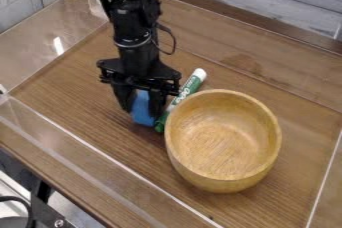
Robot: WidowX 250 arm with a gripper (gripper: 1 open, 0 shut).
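My black gripper (pixel 142 98) is low over the wooden tabletop, just left of a large tan bowl (pixel 223 139). A blue object (pixel 142 112) is at its fingertips, partly hidden by them; the gripper appears shut on it. A white and green tube-like object (pixel 190 86) lies behind the bowl's left edge, close to the gripper's right side.
The tabletop (pixel 78 93) is bare to the left and behind. Light panelled walls or borders line the back and left edges. A dark cable is at the lower left corner.
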